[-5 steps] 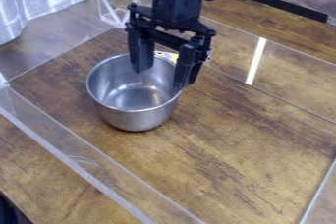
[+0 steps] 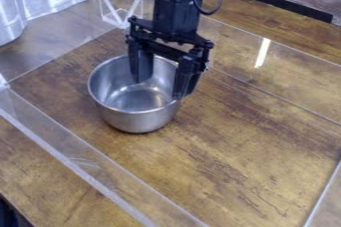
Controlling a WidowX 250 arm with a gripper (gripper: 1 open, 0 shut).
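A steel pot (image 2: 134, 107) sits on the wooden table (image 2: 240, 166), left of centre. My black gripper (image 2: 163, 70) hangs over it from above, its two fingers apart, open, one above the pot's interior and the other at or just beyond its right rim. I cannot tell whether a finger touches the rim. The back of the pot is partly hidden behind the gripper.
The table is clear to the right and in front. Clear strips, like low walls or edges, run along the left and right sides. A pale curtain-like cloth (image 2: 27, 2) is at the back left.
The gripper and arm have shifted slightly to the left. The pot appears unmoved.
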